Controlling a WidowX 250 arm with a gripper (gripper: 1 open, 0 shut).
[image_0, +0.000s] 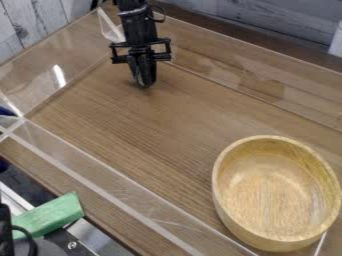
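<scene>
My black gripper (143, 78) is at the upper middle-left of the camera view, pointing down close over the wooden surface (147, 140). Its fingers are close together, and I see nothing clearly held between them. The tips are dark and small, so fine detail is hard to tell.
A large round wooden bowl (274, 190) sits at the lower right. A green block (48, 214) lies outside the wooden surface at the lower left, among dark cables. The middle of the surface is clear. A wall edge runs along the back.
</scene>
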